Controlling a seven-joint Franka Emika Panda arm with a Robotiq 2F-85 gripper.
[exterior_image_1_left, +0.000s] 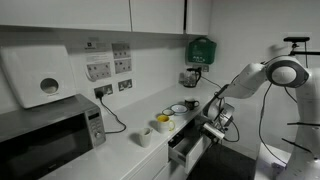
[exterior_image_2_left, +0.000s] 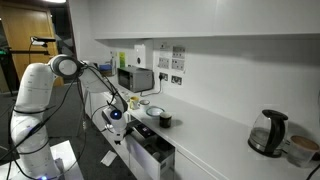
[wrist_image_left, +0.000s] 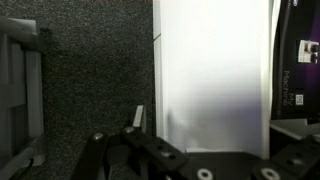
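Observation:
An open white drawer (exterior_image_1_left: 183, 150) juts out from the lower cabinets under the counter. In the second exterior view, the same drawer (exterior_image_2_left: 151, 157) stands open with a dark inside. My gripper (exterior_image_1_left: 207, 139) is low, close beside the drawer's front. Across the wrist view runs a broad white panel (wrist_image_left: 212, 75), apparently the drawer front. One of my fingers (wrist_image_left: 139, 118) shows at that panel's left edge, on the dark-floor side. The other finger cannot be made out, and contact with the panel cannot be judged.
A black item with lettering (wrist_image_left: 298, 70) lies beyond the white panel. On the counter stand cups (exterior_image_1_left: 163, 123), plates (exterior_image_1_left: 179, 108) and a microwave (exterior_image_1_left: 60, 140). A kettle (exterior_image_2_left: 267, 132) is at the far end. Dark floor (wrist_image_left: 95, 70) lies open beside the panel.

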